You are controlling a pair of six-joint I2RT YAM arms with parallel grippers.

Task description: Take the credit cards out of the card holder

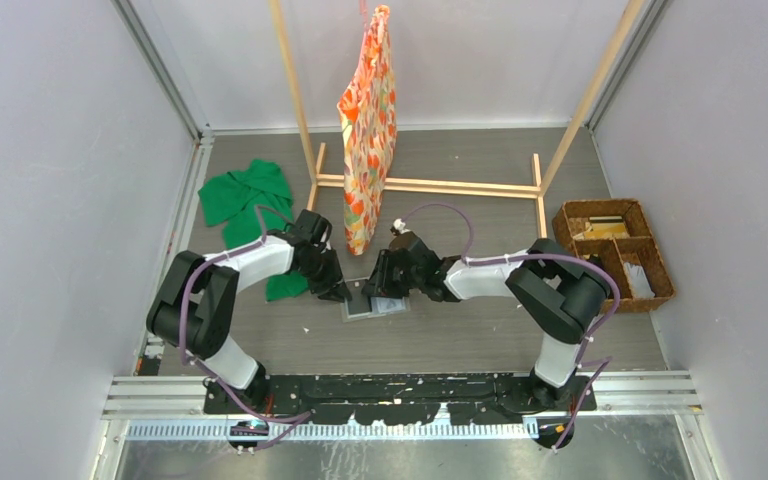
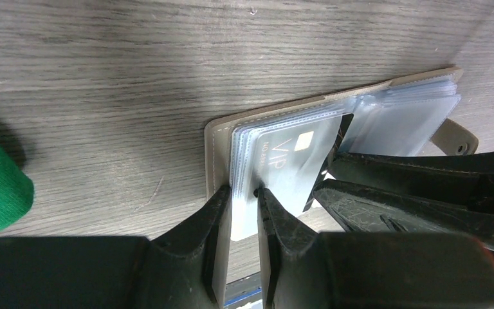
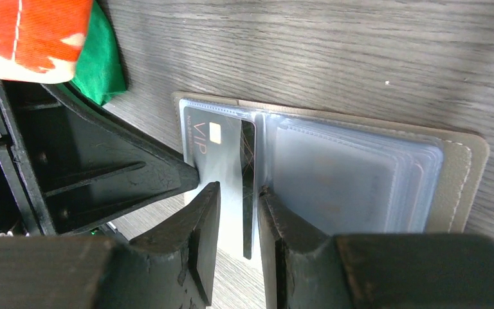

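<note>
The card holder [image 1: 358, 301] lies opened out on the table, with clear plastic sleeves [image 3: 347, 174] on its right half. A grey VIP card [image 2: 289, 145] with a black stripe sits in its left-hand sleeves. My left gripper is shut on the holder's left edge. At the card's right edge, beside the sleeve's opening, stands my right gripper, part open, its fingertips on either side of the black stripe. Both grippers hide part of the holder from above.
Orange patterned cloth [image 1: 365, 150] hangs from a wooden frame [image 1: 440, 187] close behind the grippers. Green cloth [image 1: 245, 195] lies to the left. A divided wicker basket [image 1: 615, 250] stands at the far right. The table in front of the holder is clear.
</note>
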